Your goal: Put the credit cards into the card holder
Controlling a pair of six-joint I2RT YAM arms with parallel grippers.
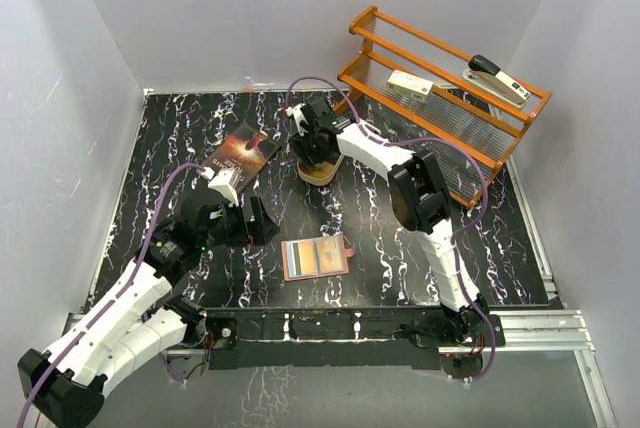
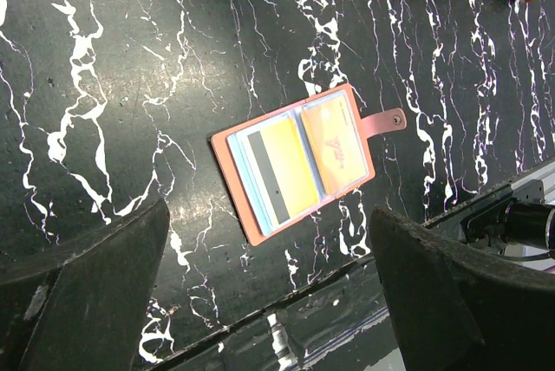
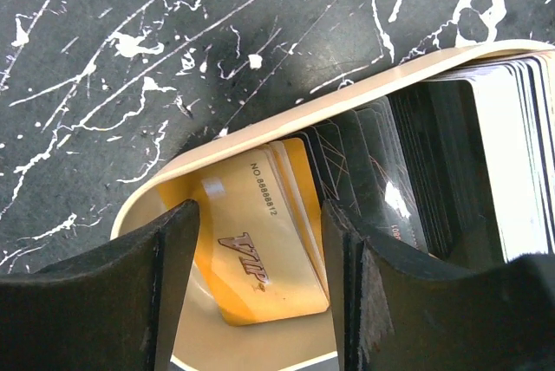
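Observation:
The pink card holder [image 1: 316, 258] lies open on the table, with cards behind its clear sleeves; its strap [image 2: 383, 122] points right in the left wrist view. Above and left of it stands my open left gripper [image 1: 263, 221], nothing between the fingers. A tan oval box [image 1: 318, 176] holds upright-stacked cards: orange ones [image 3: 251, 250] at one end, black ones [image 3: 373, 172] in the middle, white ones [image 3: 512, 154] at the other end. My right gripper is open inside the box, its two fingers on either side of the orange cards, not closed on them.
A dark book [image 1: 242, 154] lies left of the box. Behind and to the right stands a wooden rack [image 1: 440, 88] with a small box [image 1: 409, 86] and a stapler [image 1: 498, 81]. Bare table surrounds the card holder.

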